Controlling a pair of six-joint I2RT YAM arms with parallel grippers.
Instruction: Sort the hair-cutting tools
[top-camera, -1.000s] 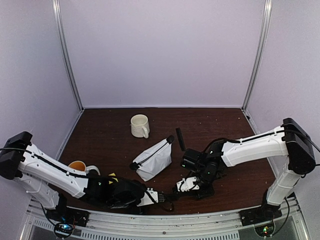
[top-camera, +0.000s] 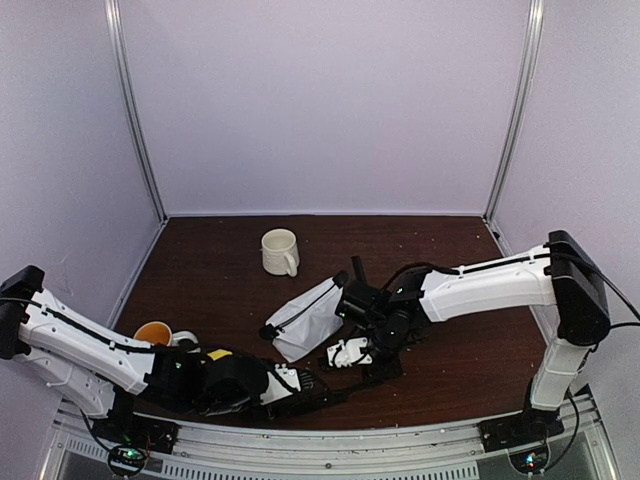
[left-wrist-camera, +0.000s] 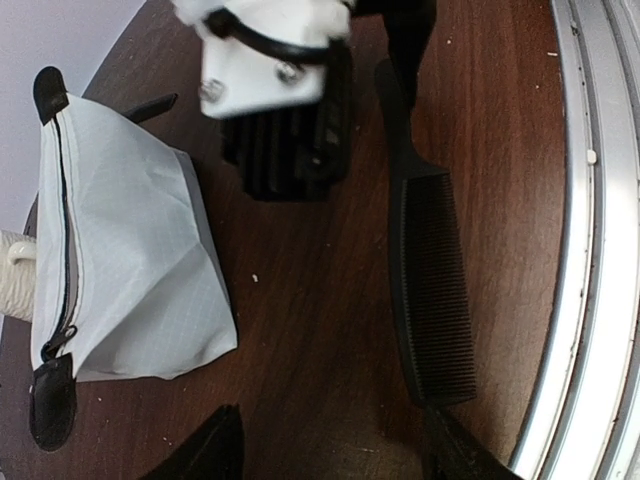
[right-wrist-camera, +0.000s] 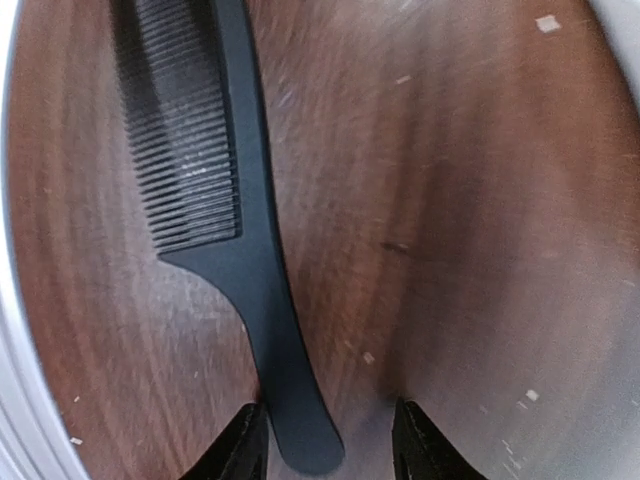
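Note:
A black comb lies flat near the table's front edge; in the right wrist view its handle (right-wrist-camera: 285, 370) reaches between the fingers of my open right gripper, with no grip on it. My left gripper is at the comb's toothed end, fingers apart with nothing held. A white zip pouch (top-camera: 305, 318) with black trim lies behind the grippers. In the top view both grippers are close together and partly hidden by the arms.
A white mug (top-camera: 279, 250) stands at the back. A cup with an orange inside and a white handle sits at left behind my left arm. A dark item sticks up behind the right arm. The front metal rail borders the comb; the back of the table is mostly clear.
My right arm has moved leftward and slightly toward the back, closer over the comb. My left gripper has drawn back slightly to the left.

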